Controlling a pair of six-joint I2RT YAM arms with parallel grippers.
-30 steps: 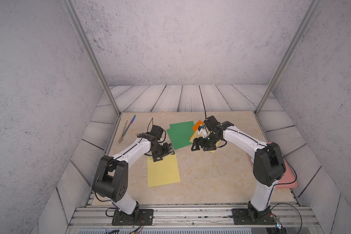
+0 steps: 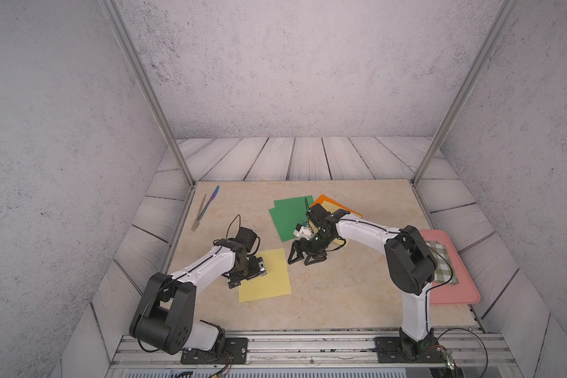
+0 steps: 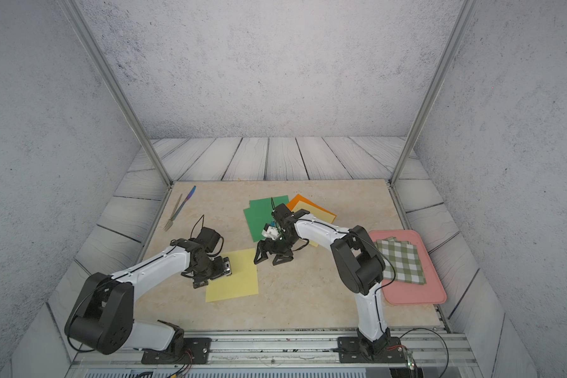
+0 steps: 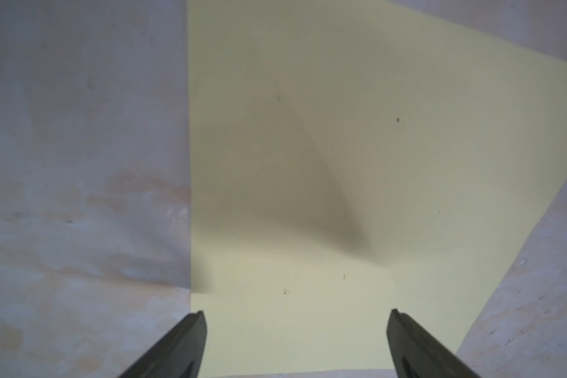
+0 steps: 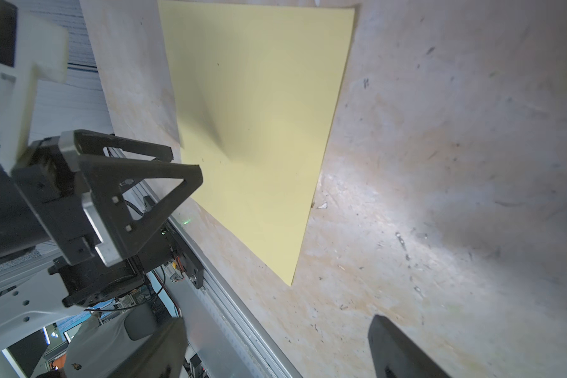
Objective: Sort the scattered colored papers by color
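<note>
A single yellow sheet (image 2: 264, 286) lies at the front centre-left. My left gripper (image 2: 245, 277) is over its left part, open, with the sheet showing between the fingertips in the left wrist view. My right gripper (image 2: 303, 260) hangs just right of that sheet with its fingers apart and nothing seen between them. Behind the right arm, two overlapping green sheets (image 2: 286, 217) sit at the back centre, beside orange paper (image 3: 299, 200) with lighter yellow paper (image 3: 318, 213) on it; both stacks are partly hidden by the arm.
A pink tray (image 3: 415, 296) with a checked cloth (image 3: 403, 261) stands at the right. Cutlery (image 2: 208, 204) lies at the back left. The table's back edge and the area right of the front yellow sheet are clear.
My left gripper has moved toward the front left, further over the yellow sheet. My right gripper has moved left and forward from the orange papers toward that sheet.
</note>
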